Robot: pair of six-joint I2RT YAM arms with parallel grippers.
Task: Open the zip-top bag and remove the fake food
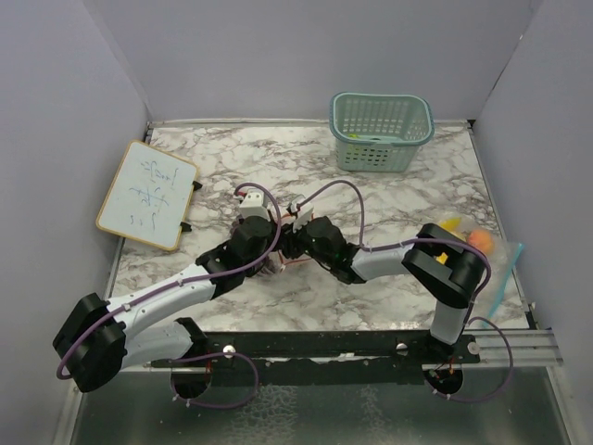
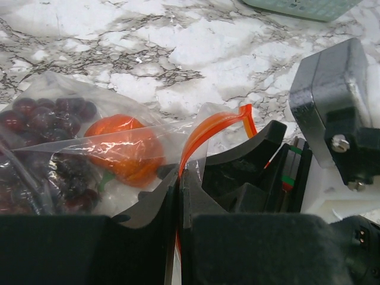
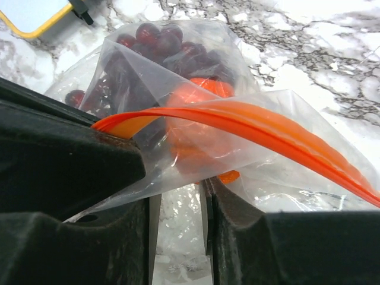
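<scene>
The clear zip top bag (image 2: 71,136) holds dark red grapes (image 3: 157,44) and an orange fake food (image 2: 124,148). Its orange zipper strip rises into my left gripper, which is shut on it in the left wrist view. My right gripper is part open at the bag's side, beneath the raised strip, with clear plastic seen between and around its fingers. The left gripper crosses the left of the right wrist view. From above, both grippers (image 1: 287,232) meet over the bag and hide most of it.
A green basket (image 1: 380,130) stands at the back right, a whiteboard (image 1: 146,195) lies at the left. A second bag with yellow and orange items (image 1: 480,241) lies at the right edge. Marble table is clear behind the grippers.
</scene>
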